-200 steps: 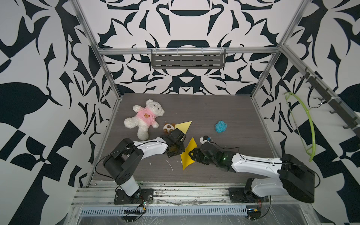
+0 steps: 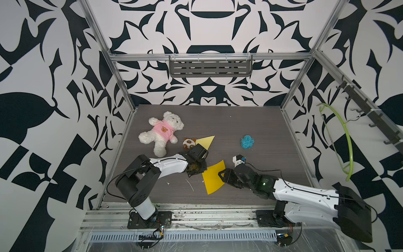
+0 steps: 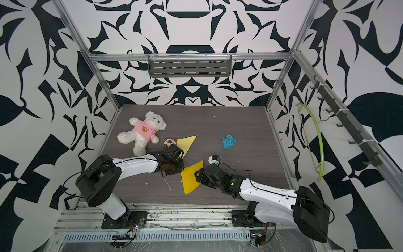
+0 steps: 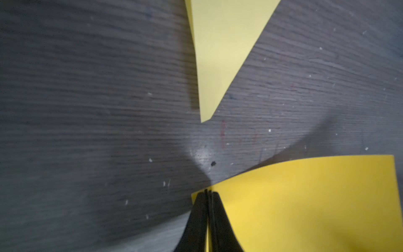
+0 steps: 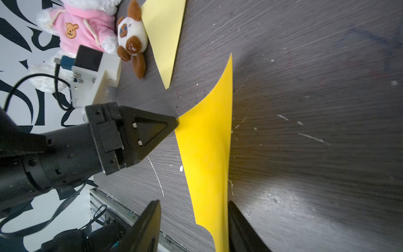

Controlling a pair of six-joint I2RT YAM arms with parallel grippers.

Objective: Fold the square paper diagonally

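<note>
The bright yellow paper [image 2: 213, 178] lies between my grippers, bowed, with an edge raised. My left gripper has its fingertips together on the paper's left corner; whether paper is pinched is unclear. My right gripper has its fingers apart, the paper's raised edge by one finger; in the top views it is at the paper's right side. A pale yellow folded triangle [image 4: 226, 42] lies behind the bright sheet.
A white bear in pink [image 2: 161, 130] and a small brown-white plush [image 2: 189, 143] sit at the back left. A blue fuzzy object [image 2: 247, 141] lies right of centre; the table's back is mostly clear.
My right gripper has moved right and slightly toward the front. The bright paper, steeply bent before, now spreads wider. My left arm looks unmoved.
</note>
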